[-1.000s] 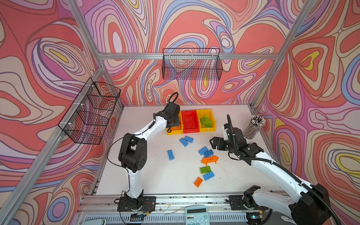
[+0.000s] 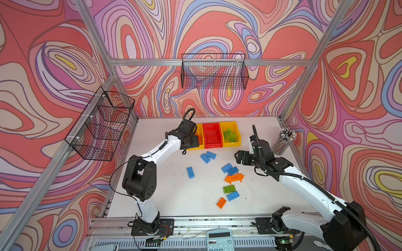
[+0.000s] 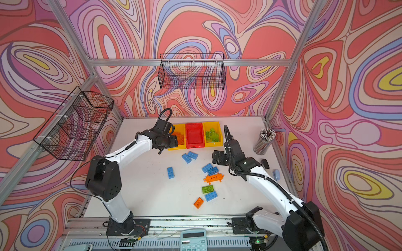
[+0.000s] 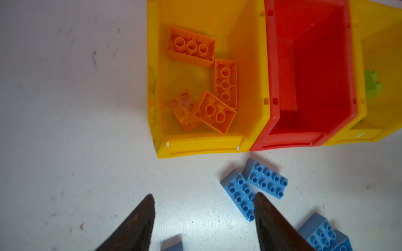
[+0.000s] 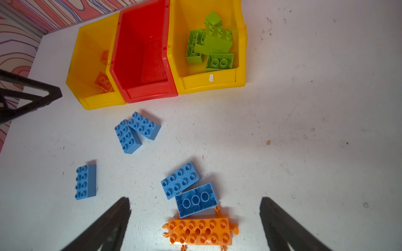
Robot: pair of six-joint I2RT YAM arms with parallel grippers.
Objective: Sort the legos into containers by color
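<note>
Orange bricks [image 4: 191,46] lie in the left yellow bin [image 4: 201,147]. The red bin [image 4: 289,141] in the middle is empty, and green bricks [image 5: 214,41] sit in the right yellow bin [image 5: 211,81]. Above the front of the left bin hangs my left gripper, open and empty. My right gripper is also open, held above the table to the right of two blue bricks [image 5: 181,179]. Two more blue bricks [image 4: 242,194] touch in front of the bins; a single one [image 2: 190,172] lies further left. A long orange piece [image 2: 234,178] rests on the table.
Toward the front lie a green brick [image 2: 229,189], a blue brick [image 2: 232,195] and an orange brick [image 2: 221,202]. A clear container of sticks [image 2: 284,140] stands at the back right. The table's left side is clear of bricks.
The bricks lie unmoved; the right arm has barely shifted.
</note>
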